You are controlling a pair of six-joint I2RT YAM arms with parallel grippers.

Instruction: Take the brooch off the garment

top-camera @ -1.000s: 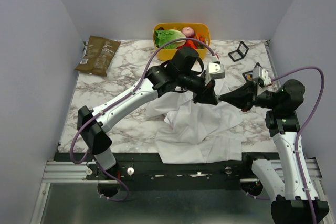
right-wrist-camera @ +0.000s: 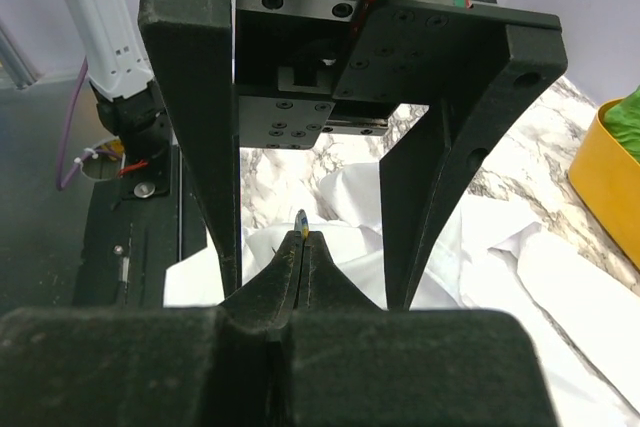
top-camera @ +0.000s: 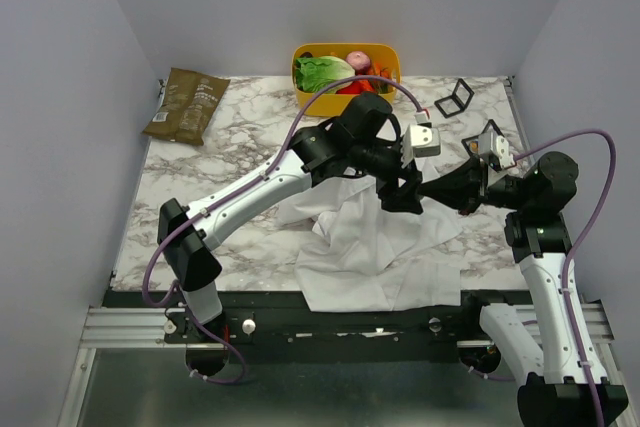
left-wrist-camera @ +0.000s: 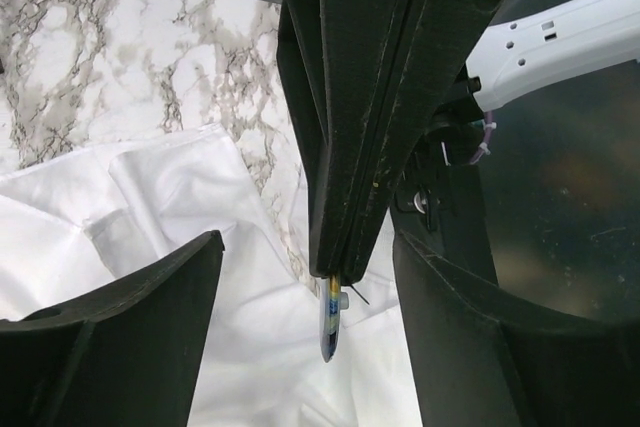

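The white garment (top-camera: 370,247) lies crumpled on the marble table, beneath both grippers. A small, thin brooch (left-wrist-camera: 330,319) with coloured patches sticks out from the tips of my right gripper, which is shut on it above the cloth. Only its edge (right-wrist-camera: 302,222) shows in the right wrist view. My left gripper is open, its two fingers (right-wrist-camera: 195,127) standing apart on either side of the brooch and the right fingertips. No contact between the left fingers and the brooch is visible.
A yellow bin (top-camera: 320,104) of vegetables stands at the back. A brown bag (top-camera: 187,107) lies at the back left, and dark frame-like stands (top-camera: 455,98) are at the back right. Bare marble (top-camera: 210,207) shows left of the garment. My two arms meet closely over the cloth.
My left gripper has shifted right and slightly toward the front, closer around the right gripper's tips, and its fingers have spread. The right arm and the garment look unchanged.
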